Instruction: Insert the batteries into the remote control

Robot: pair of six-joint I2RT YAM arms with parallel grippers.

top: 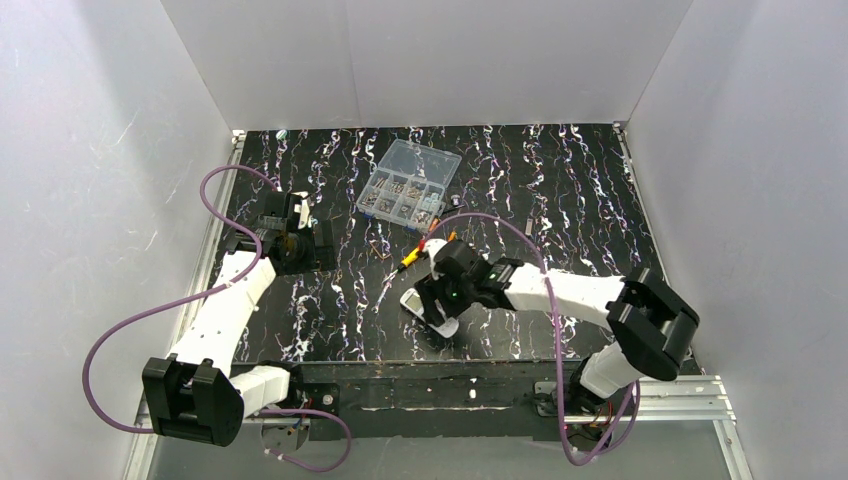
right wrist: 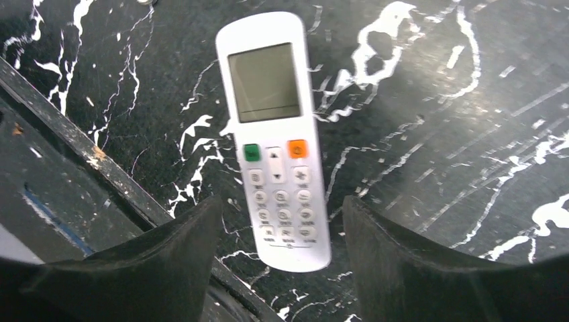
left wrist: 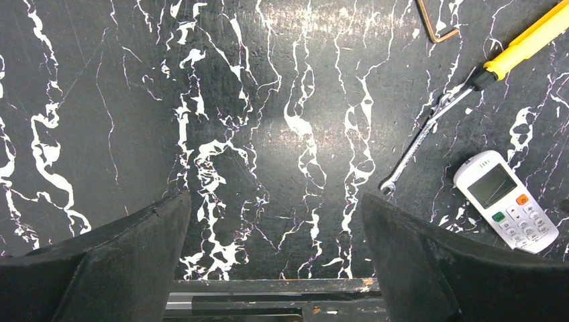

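The white remote (top: pixel 428 312) (left wrist: pixel 504 201) (right wrist: pixel 279 194) lies face up near the table's front edge, screen and buttons showing. My right gripper (top: pixel 432 295) is over it, with its open fingers either side of the remote's lower end in the right wrist view, apparently above it, not visibly holding it. My left gripper (top: pixel 322 250) stands open at the left over bare table, nothing between its fingers. I cannot pick out batteries with certainty; small orange cylinders show near the middle in the top view, partly hidden by the right arm.
A clear parts box (top: pixel 405 200) with an open lid stands at the back. A yellow-handled screwdriver (left wrist: pixel 527 43), a wrench (left wrist: pixel 412 151) and a hex key (left wrist: pixel 429 27) lie left of the remote. A small grey bar (top: pixel 528 227) lies right. The table's back right is clear.
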